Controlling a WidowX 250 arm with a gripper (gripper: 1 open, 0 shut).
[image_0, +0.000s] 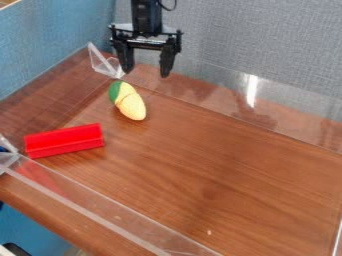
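Note:
My black gripper (144, 59) hangs open at the top of the camera view, above and behind the toy corn (130, 104), with nothing visible between its fingers. The corn, yellow with a green end, lies on the wooden floor near the back left. A red block (63, 140) lies at the left, in front of the corn.
Clear low walls border the wooden floor (214, 180), along with blue and grey backdrops behind. The middle and right of the floor are free. At the left edge a small blue and white object is partly in view.

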